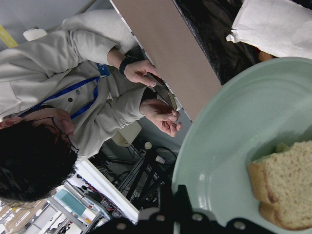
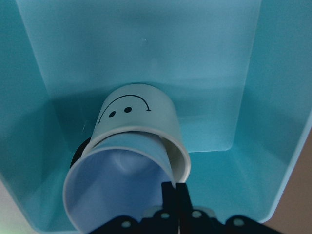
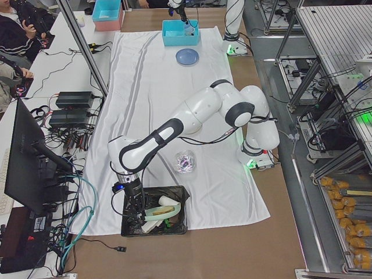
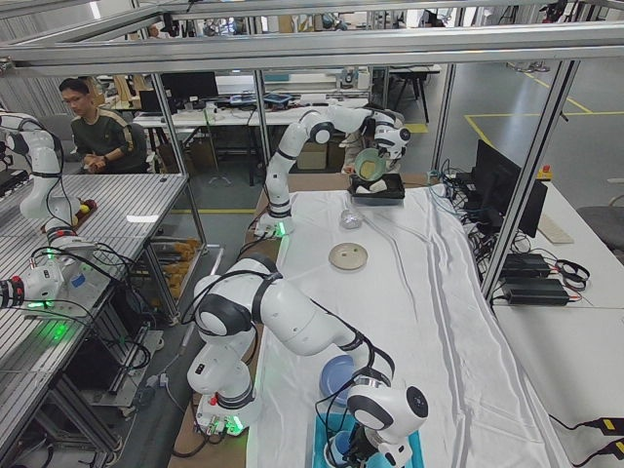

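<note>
A pale green plate [image 1: 214, 141] carrying a slice of bread [image 1: 282, 185] is tilted over the black lined bin [image 3: 131, 229], its rim at my left gripper, which is shut on it. White crumpled paper [image 1: 268, 27] shows in the bin beyond. In the blue tub [image 2: 243, 58], a white cup with a drawn face [image 2: 131, 107] lies on its side around a light blue cup [image 2: 107, 185]. My right gripper is at the light blue cup's rim, its fingers together on it.
A blue plate [image 3: 187, 57], a beige plate [image 4: 347, 255] and a clear crumpled item [image 3: 185, 161] lie on the white cloth [image 3: 215, 203]. A seated person [image 1: 58, 87] is beside the bin. Monitor and cables line the left side.
</note>
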